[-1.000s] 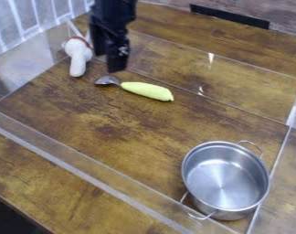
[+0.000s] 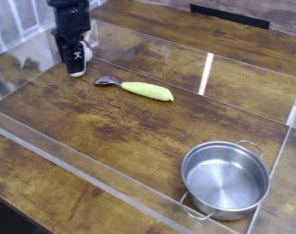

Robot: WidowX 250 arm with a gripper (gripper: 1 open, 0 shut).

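Observation:
My dark gripper point(image 2: 75, 60) is at the upper left, lowered over a white object point(image 2: 79, 71) that it partly hides. Whether its fingers are open or shut on it cannot be made out. To its right a pale green corn-like item point(image 2: 148, 91) lies on the wooden surface, with a small dark spoon-like thing point(image 2: 108, 80) at its left end. A steel pot point(image 2: 224, 179) with two handles stands at the lower right.
Clear plastic walls edge the wooden work area point(image 2: 101, 142) on the left, front and right. The middle of the surface is bare.
My gripper has moved left from above the corn-like item and down onto the white object. The pot and green item have not moved.

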